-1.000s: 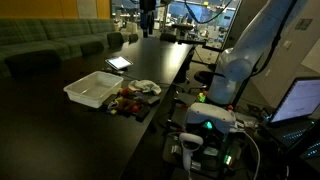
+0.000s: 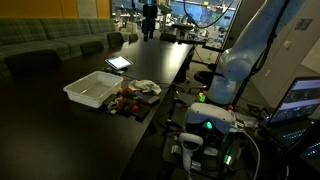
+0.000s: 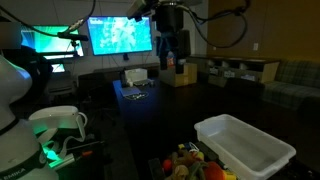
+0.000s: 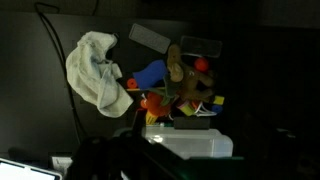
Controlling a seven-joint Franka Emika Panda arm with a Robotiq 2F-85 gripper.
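Observation:
My gripper (image 2: 148,37) hangs high over the far part of the dark table, pointing down and well clear of everything on it. It is open, with nothing seen between its fingers. Below lies a loose pile of small toys: a brown plush-like piece (image 4: 178,68), a blue piece (image 4: 150,75), a red ball (image 4: 202,64) and an orange-red piece (image 4: 157,105). Beside the pile stands an empty white bin (image 2: 95,89); in the wrist view, dark gripper parts cover some of this bin (image 4: 205,143). A crumpled white cloth (image 4: 95,72) lies on the pile's other side.
Two flat greyish items (image 4: 150,38) lie near the pile. A white sheet or tablet (image 2: 119,62) rests farther back. The near left table is bare. Couches line the back, and a laptop (image 2: 300,97) sits at the right.
The gripper is slightly lower than a second ago, still high above the table. The bin, toys and cloth have stayed put.

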